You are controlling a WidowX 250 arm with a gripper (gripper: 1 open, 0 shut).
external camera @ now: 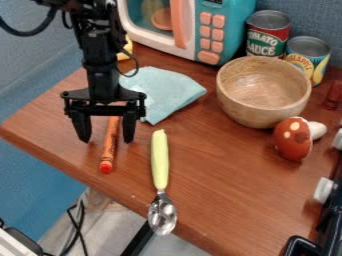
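Observation:
My black gripper hangs over the left part of the wooden table, its two fingers spread open on either side of an orange marker-like stick, which lies pointing toward the front edge. Whether the fingers touch it, I cannot tell. To its right a spoon with a pale yellow handle lies lengthwise, and a light blue cloth lies behind.
A wooden bowl, a mushroom-like toy, two cans and a toy microwave fill the back and right. Black equipment sits at the right edge. The table's right front is clear.

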